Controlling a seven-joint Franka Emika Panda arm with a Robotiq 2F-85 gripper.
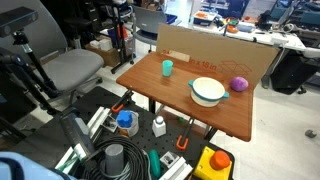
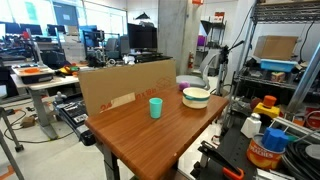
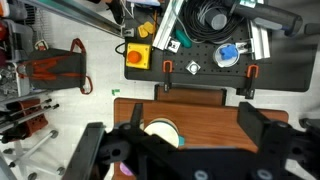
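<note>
My gripper stands open high over the near edge of the brown table, its two dark fingers wide apart with nothing between them but the view below. A white pot with teal handles sits on the table; in the wrist view the pot shows partly beside the left finger. A teal cup stands upright further left on the table, and also shows as the cup in exterior view 2. Behind the pot lies a round purple object. Neither exterior view clearly shows the gripper.
A cardboard panel stands along the table's far edge. Along the near side runs a black surface with coiled cable, a white bottle and a yellow box with a red button. The table is clear between cup and pot.
</note>
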